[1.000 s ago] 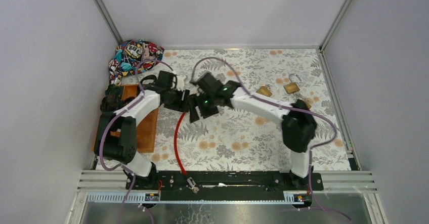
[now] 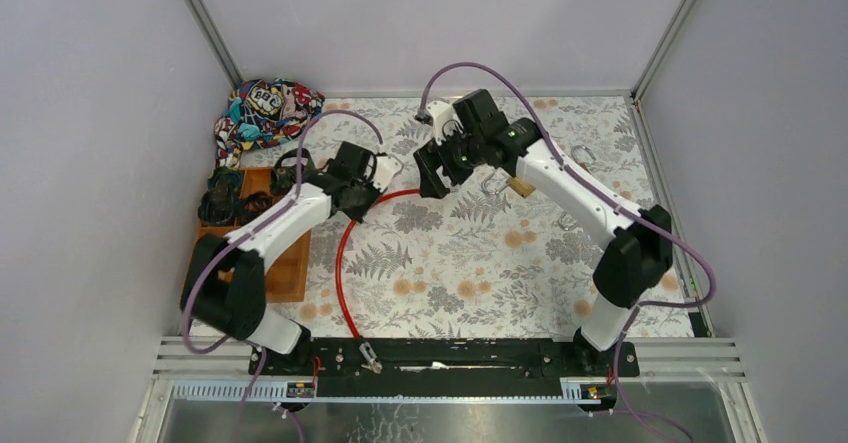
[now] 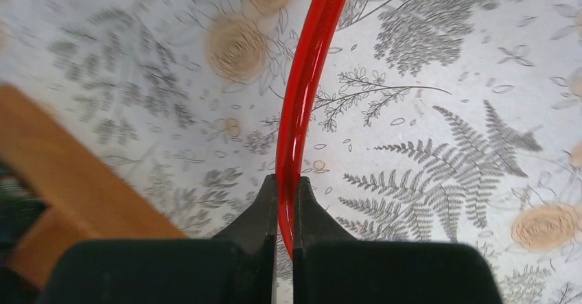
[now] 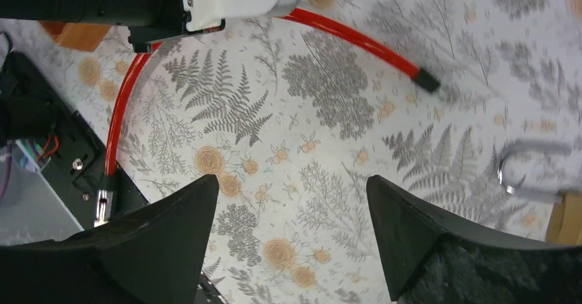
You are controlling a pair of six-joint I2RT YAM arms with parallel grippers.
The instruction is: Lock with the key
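Note:
My left gripper is shut on a red tube-like cable [image 3: 302, 91]. The cable runs on past both sides of its fingers. In the top view, a metal fitting [image 2: 371, 358] at the cable's near end lies over the black strip at the table's front. Its other end wears a black cap [image 4: 425, 79], seen in the right wrist view. My right gripper stands open and empty above the patterned table. To its right, a brass padlock [image 2: 521, 187] shows partly under the right arm, its shackle [image 2: 493, 185] pointing left. I cannot make out a key.
An orange wooden tray [image 2: 288, 273] with dark items stands on the left, and a colourful cloth bag [image 2: 265, 113] lies behind it. Another shackle [image 2: 583, 155] and a silvery loop [image 2: 567, 221] lie at the right. The table's front middle is clear.
My left gripper has shut on the red cable, and the cable's near end has shifted slightly left. The right gripper, still open, has moved right and back, toward the padlock.

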